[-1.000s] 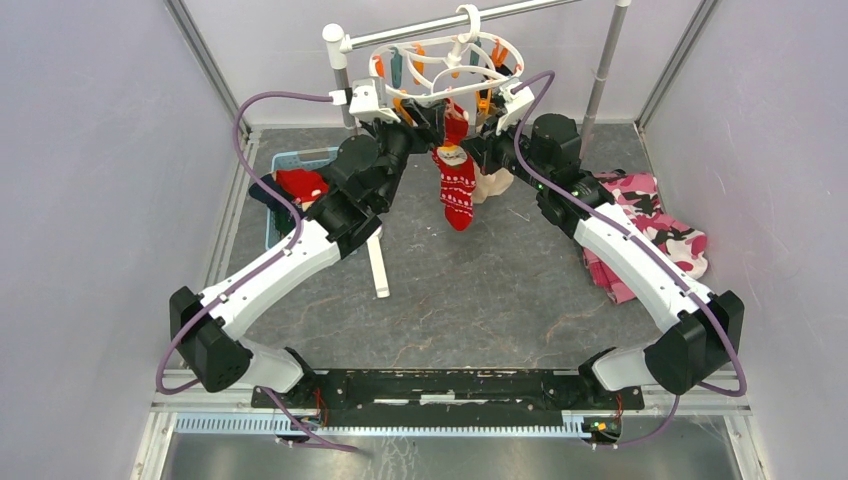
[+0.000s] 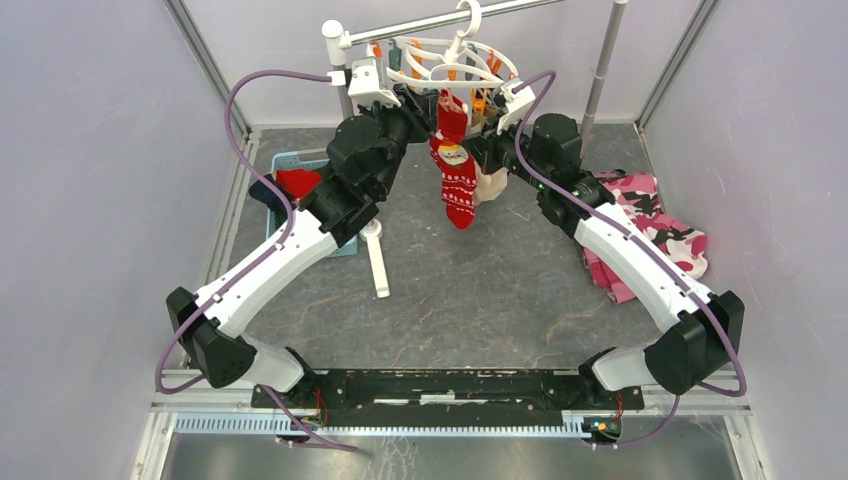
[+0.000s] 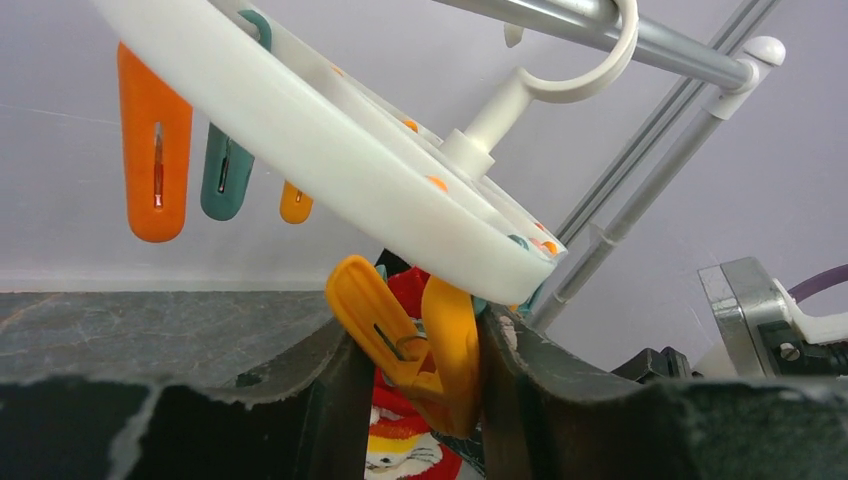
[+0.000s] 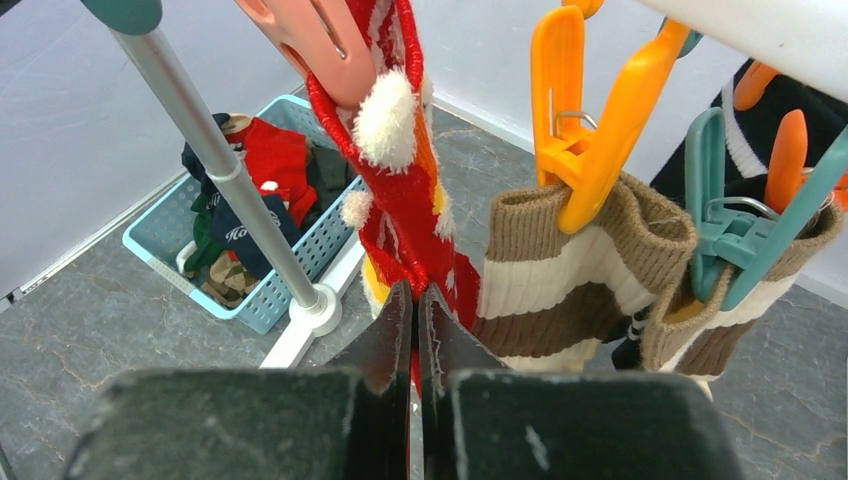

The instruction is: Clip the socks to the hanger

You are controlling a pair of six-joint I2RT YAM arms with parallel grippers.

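Note:
A red Christmas sock (image 2: 457,185) with white patterns hangs below the white round hanger (image 2: 450,83). My left gripper is shut on an orange clip (image 3: 372,312) at the hanger's rim, squeezing its handles; the sock shows behind it. In the right wrist view, my right gripper is shut with its tips pinching the red cloth, which runs taut up to a pink clip (image 4: 325,45) at the cuff. Whether that clip grips the cuff firmly, I cannot tell. Brown-and-cream striped socks (image 4: 560,275) hang alongside from a yellow-orange clip (image 4: 605,130) and a teal clip (image 4: 745,225).
A blue basket (image 4: 165,260) of socks stands at the left, beside the stand's white foot (image 2: 376,262). Pink patterned cloth (image 2: 640,225) lies on the floor at the right. The metal rail (image 2: 430,22) carries the hanger. The floor's middle is clear.
The hanger has swung slightly left and up in the top view, with my left gripper shifting left and upward alongside it. My right arm has stayed put. The sock's lower end has swayed a little.

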